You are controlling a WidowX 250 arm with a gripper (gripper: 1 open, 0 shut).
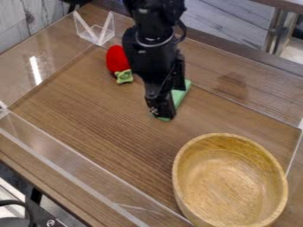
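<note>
The black arm reaches down from the top centre, and its open gripper (pixel 162 105) hangs over a green rectangular object (pixel 179 97), which it partly hides. Whether the fingers touch the green object I cannot tell. Behind the arm at the left lie a red object (pixel 116 58) and a small green piece (pixel 124 76).
A large yellow bowl (pixel 231 182) fills the front right. A clear container (pixel 95 27) stands at the back left. The wooden surface (pixel 83 124) is otherwise bare at the left and front left, bounded by edges at left and back.
</note>
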